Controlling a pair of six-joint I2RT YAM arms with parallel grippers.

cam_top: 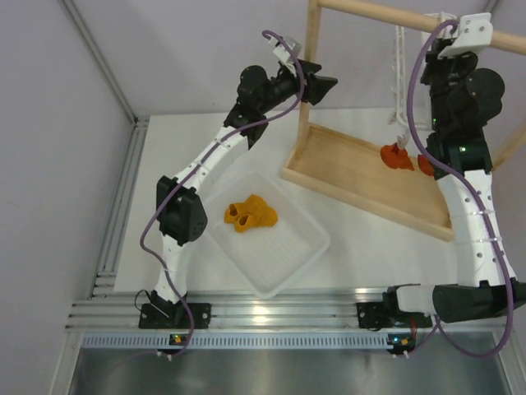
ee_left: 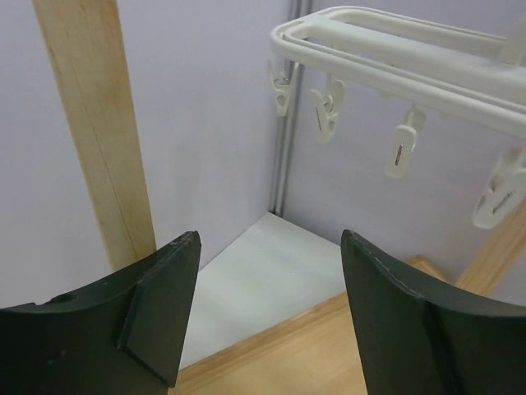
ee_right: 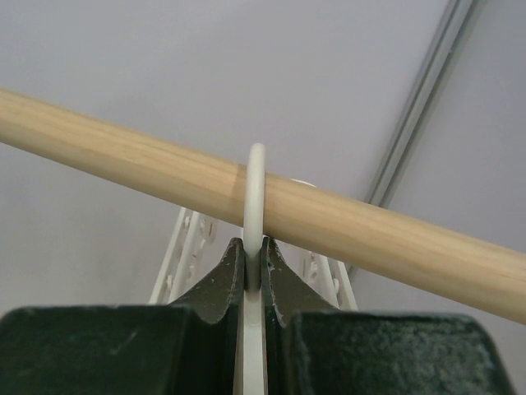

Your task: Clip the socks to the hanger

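Note:
The white hanger (ee_left: 394,74) hangs by its hook over a wooden rod; several clips, such as this clip (ee_left: 403,148), dangle empty in the left wrist view. My right gripper is shut on the hook's stem just under the rod. Orange socks (cam_top: 396,156) hang low from the hanger at the right in the top view. By the rack's left post, my left gripper (cam_top: 316,81) stands open, nothing between its fingers. Mustard-yellow socks (cam_top: 251,214) lie in the white bin.
The wooden rod (cam_top: 386,14) runs along the top of the rack, its left post (cam_top: 308,90) close to my left gripper. Below lies the rack's wooden base (cam_top: 362,177). The white bin (cam_top: 308,247) is otherwise bare, with clear table around it.

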